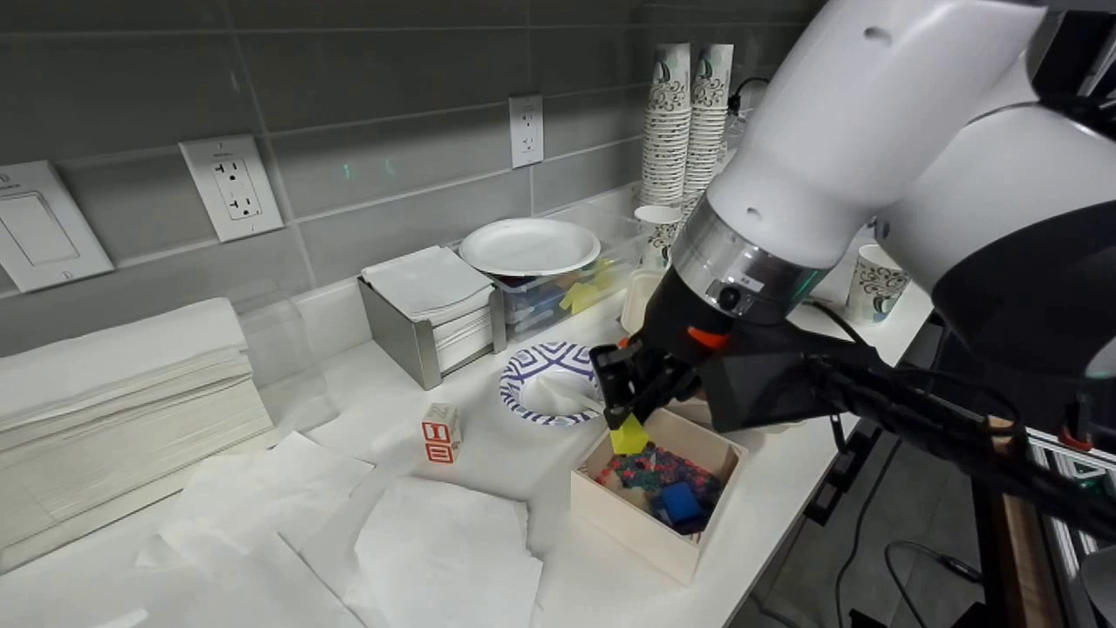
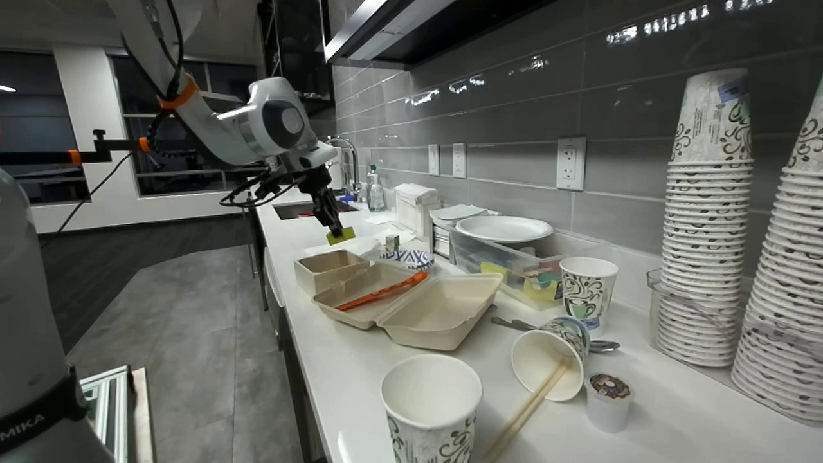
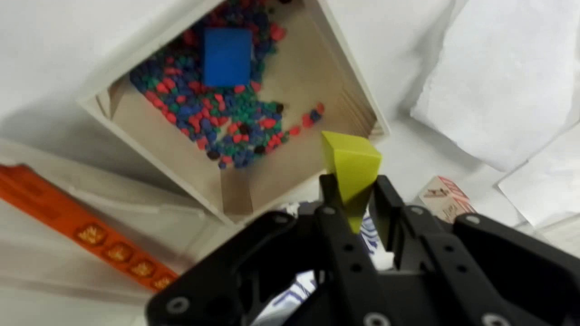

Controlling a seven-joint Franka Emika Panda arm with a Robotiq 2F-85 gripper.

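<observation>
My gripper is shut on a yellow block [image 3: 356,160], which juts out past the fingertips. In exterior view 1 the block [image 1: 629,435] hangs over the rim of an open wooden box [image 1: 635,534], at the side near the patterned bowl. A blue block [image 3: 227,57] rests inside the box, on a scatter of small red, blue, green and dark pebbles [image 3: 239,117]. Exterior view 2 has the gripper [image 2: 337,234] above the counter with the yellow block showing under it; the box's inside is hidden there.
A blue-patterned bowl [image 1: 552,385] stands beside the box, and two lettered wooden cubes stand stacked farther left. Loose paper napkins [image 1: 450,555] cover the front counter. An open takeout container [image 2: 440,308] holding an orange stick [image 2: 382,290] sits close to the box.
</observation>
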